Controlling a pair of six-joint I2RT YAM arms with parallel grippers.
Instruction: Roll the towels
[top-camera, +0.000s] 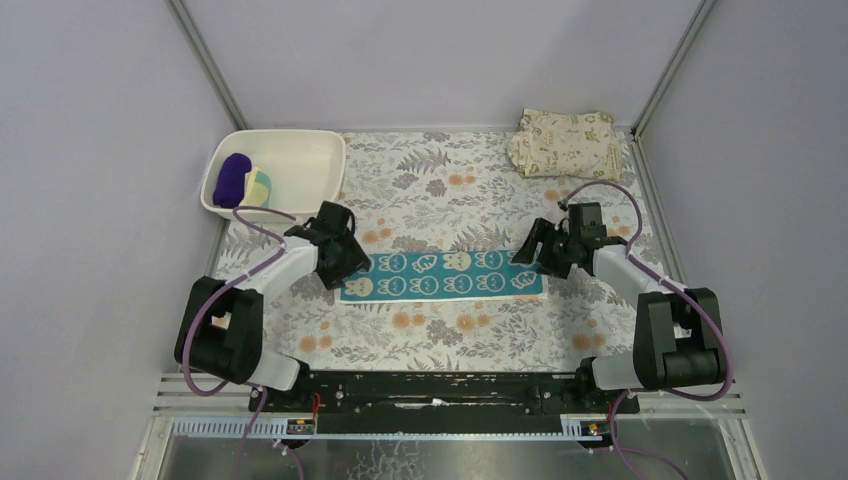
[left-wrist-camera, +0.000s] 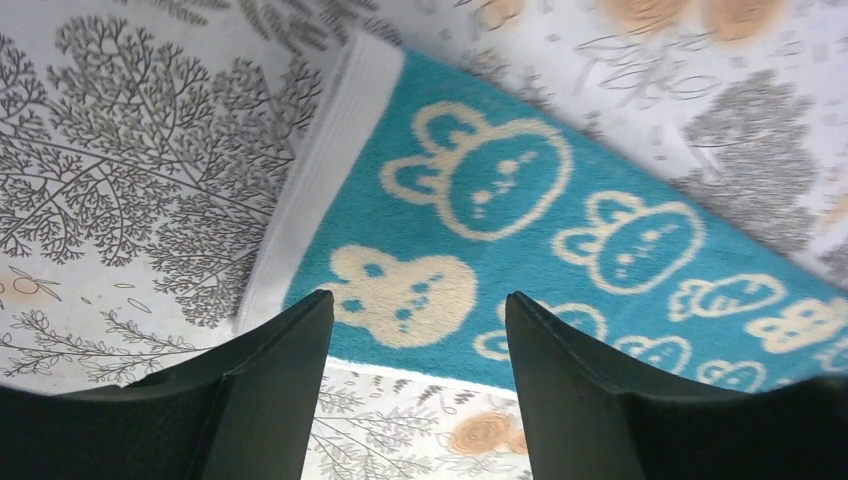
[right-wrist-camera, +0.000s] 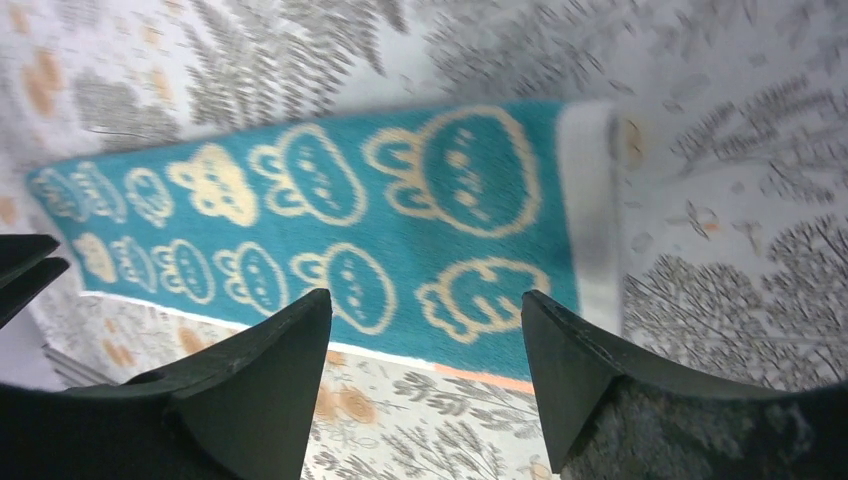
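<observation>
A teal towel (top-camera: 440, 276) with cream animal-face figures lies as a long flat strip across the middle of the table. Over its left end hangs my left gripper, its fingers apart and nothing between them; the towel's pale left hem shows beyond the fingertips. At the other end my right gripper is open above the towel, with the pale right hem just past its right finger. Neither gripper holds cloth. In the top view the hands hide only part of both ends of the strip.
A white bin (top-camera: 310, 165) at the back left holds a purple roll (top-camera: 231, 180) and a yellow-and-teal roll (top-camera: 256, 188). Folded patterned cloth (top-camera: 566, 145) lies at the back right. Flowered table surface (top-camera: 430, 340) is free in front of and behind the towel.
</observation>
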